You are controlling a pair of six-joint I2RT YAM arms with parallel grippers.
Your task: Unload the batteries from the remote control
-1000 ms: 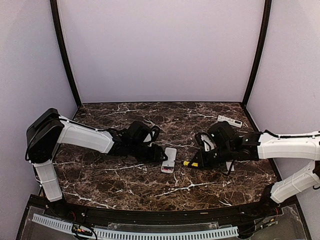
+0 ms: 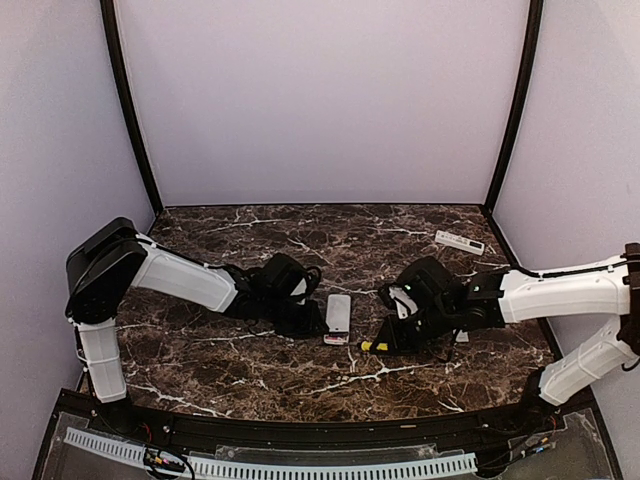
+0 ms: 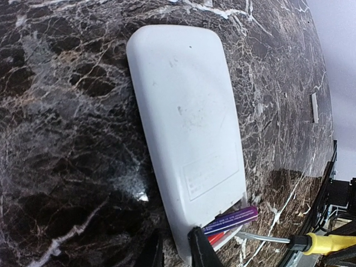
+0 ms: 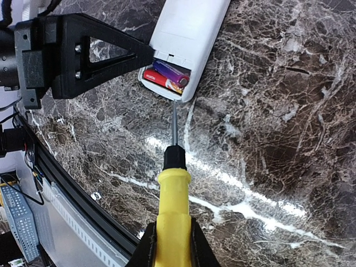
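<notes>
The white remote control (image 3: 189, 105) lies back up, its battery compartment uncovered at the near end. Inside are a purple battery (image 4: 169, 72) and a red battery (image 4: 158, 77); the purple one lies tilted, one end raised. My left gripper is at the compartment end, its fingers a little apart with the remote's side edge between them in view; whether they touch it I cannot tell. Shut on a yellow-handled screwdriver (image 4: 173, 200), my right gripper (image 2: 385, 346) holds its metal tip at the remote's end edge, by the compartment.
A long white object (image 2: 460, 242) rests at the back right of the marble table. A small pale piece (image 2: 461, 337) shows beside the right gripper. The front middle of the table is clear.
My right gripper has brought the screwdriver forward and left, to the remote's near end. The left gripper has shifted slightly towards the front. The remote has turned a little.
</notes>
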